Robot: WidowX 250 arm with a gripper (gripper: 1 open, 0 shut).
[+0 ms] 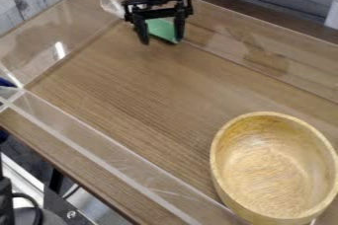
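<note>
My black gripper (158, 24) hangs over the far part of the wooden table, its two fingers apart. A green object (166, 29) lies at the gripper, partly hidden behind it; I cannot tell whether it sits between the fingers. A pale, clear item, too small to identify, shows just left of the gripper.
A large round yellow bowl (271, 165) sits at the near right. The middle and left of the wooden table (126, 101) are clear, with clear raised panels along the left side. A white wall stands at the back left.
</note>
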